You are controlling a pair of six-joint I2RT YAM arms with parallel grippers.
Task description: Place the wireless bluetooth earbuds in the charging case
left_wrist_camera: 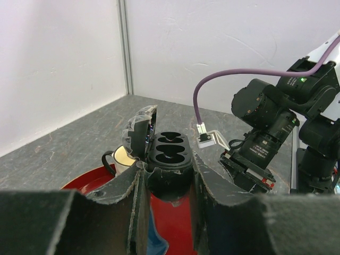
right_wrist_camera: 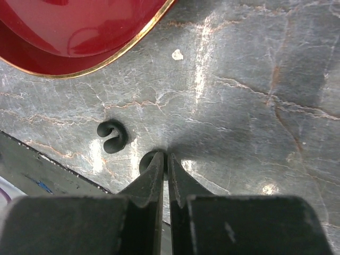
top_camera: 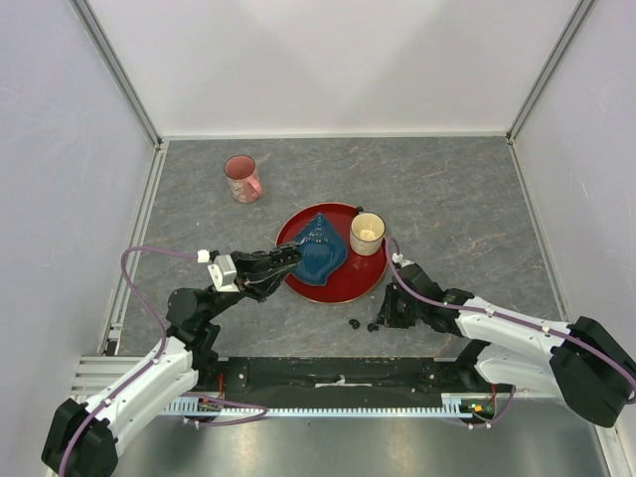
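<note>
My left gripper is shut on the black charging case (left_wrist_camera: pixel 170 154), held up over the plate's left side. Its clear-edged lid (left_wrist_camera: pixel 140 130) stands raised, and the two dark slots facing up look empty. On the table in front of the plate lie two black earbuds. The left earbud (right_wrist_camera: pixel 112 136) is fully visible in the right wrist view. Fingertips partly cover the other earbud (right_wrist_camera: pixel 147 161). My right gripper points down there, shut, with nothing visible between its fingers; whether it touches the earbud I cannot tell.
A red plate (top_camera: pixel 343 290) with a gold rim carries a blue leaf-shaped dish (top_camera: pixel 320 260) and a cream mug (top_camera: pixel 367 235). The pink mug (top_camera: pixel 241 179) stands at the back left. Bare table lies to the right and back. The table's front edge is close to the earbuds.
</note>
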